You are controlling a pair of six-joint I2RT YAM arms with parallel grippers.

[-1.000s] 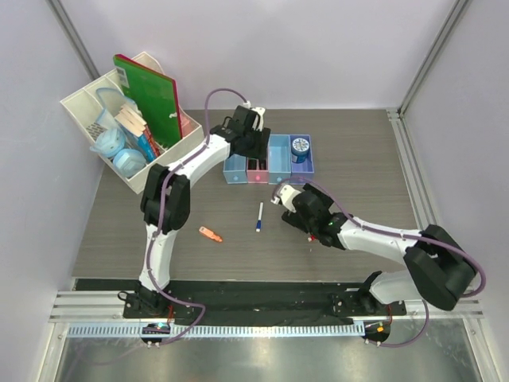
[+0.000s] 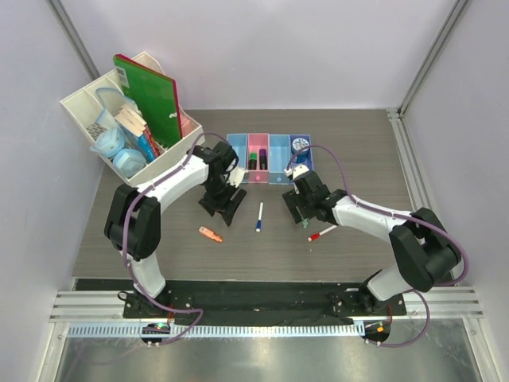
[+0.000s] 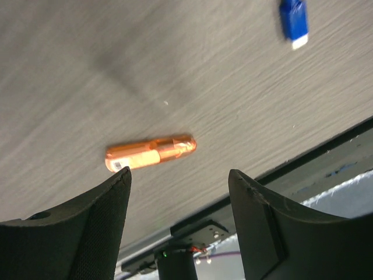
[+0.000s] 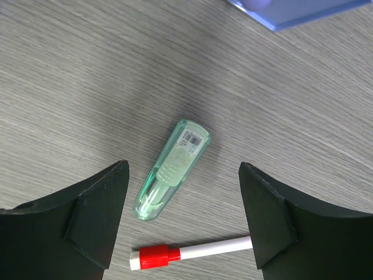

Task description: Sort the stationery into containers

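Observation:
An orange highlighter [image 3: 150,153] lies on the table below my left gripper [image 2: 223,205], whose open fingers point toward it. A blue-capped marker [image 2: 259,216] lies in the middle. My right gripper [image 2: 294,205] is open above a green highlighter [image 4: 172,169], with a red-capped marker [image 4: 213,248] beside that. The divided container has blue and pink compartments [image 2: 280,142]; the pink one holds a green marker [image 2: 253,159] and a dark marker [image 2: 263,159], the right blue one a round blue-and-white item [image 2: 300,145].
A white organizer [image 2: 79,107] with a green board, books and blue containers fills the back left. The table's front centre and back right are mostly clear.
My left gripper has moved from over the divided container down toward the orange highlighter. My right gripper has shifted up and left to above the green highlighter.

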